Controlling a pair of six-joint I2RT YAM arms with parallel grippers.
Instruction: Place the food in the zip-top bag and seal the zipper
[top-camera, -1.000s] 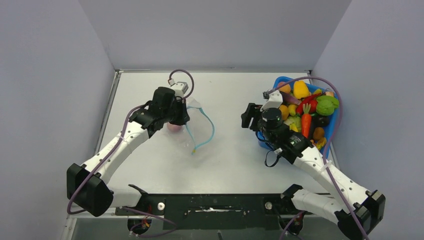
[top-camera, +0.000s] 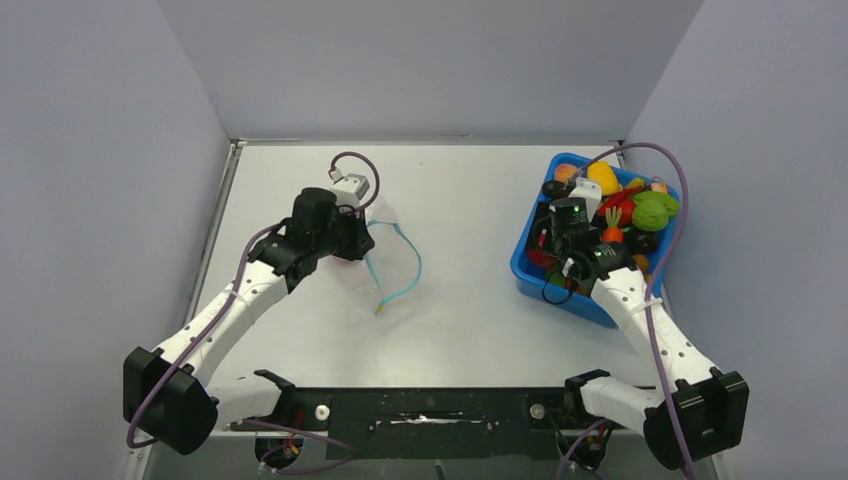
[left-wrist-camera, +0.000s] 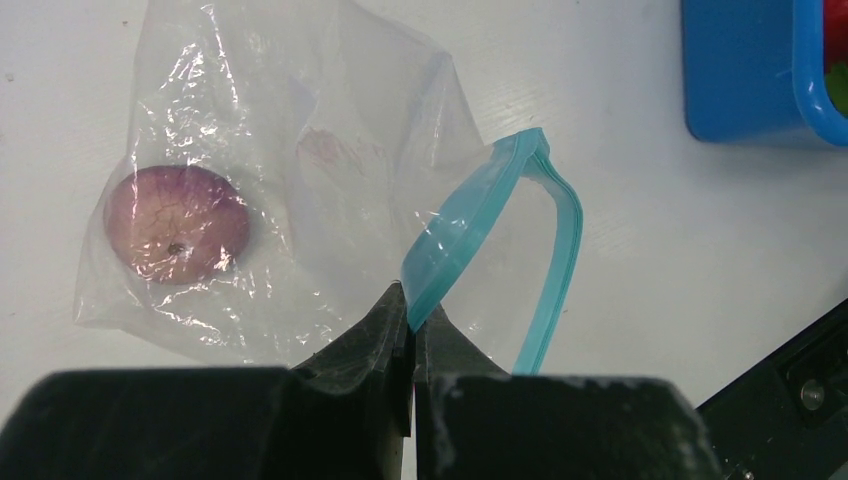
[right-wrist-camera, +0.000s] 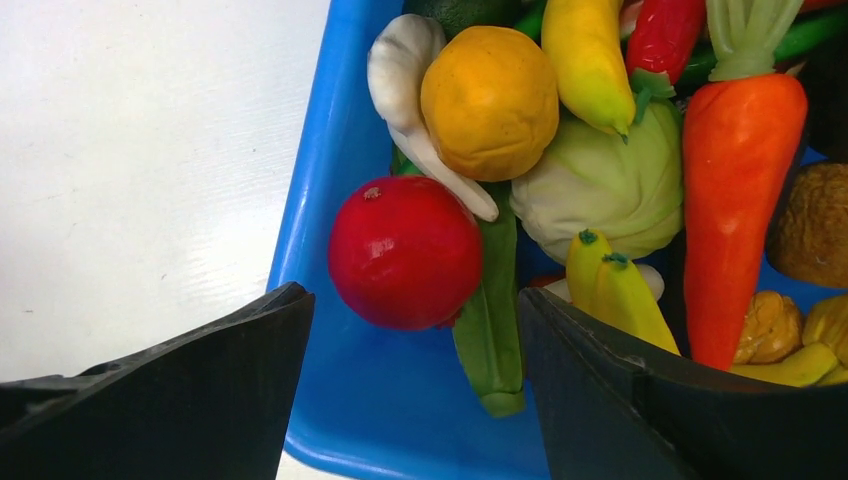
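Note:
My left gripper is shut on the teal zipper edge of the clear zip top bag (left-wrist-camera: 330, 230) at the left of the table. A round purple item (left-wrist-camera: 177, 224), like an onion, lies inside the bag, whose mouth loops out to the right. My right gripper is open over the blue bin (right-wrist-camera: 380, 400), its fingers either side of a red round fruit (right-wrist-camera: 404, 252) and a green pod (right-wrist-camera: 490, 340), nothing held.
The bin holds several other foods: a carrot (right-wrist-camera: 735, 220), a cabbage (right-wrist-camera: 610, 190), an orange fruit (right-wrist-camera: 489, 103), bananas and peppers. The table (top-camera: 465, 320) between bag and bin is clear.
My right arm has moved rightward from the bin's left edge to over its contents. My left gripper has shifted slightly left and down in the top view, the bag's edge with it.

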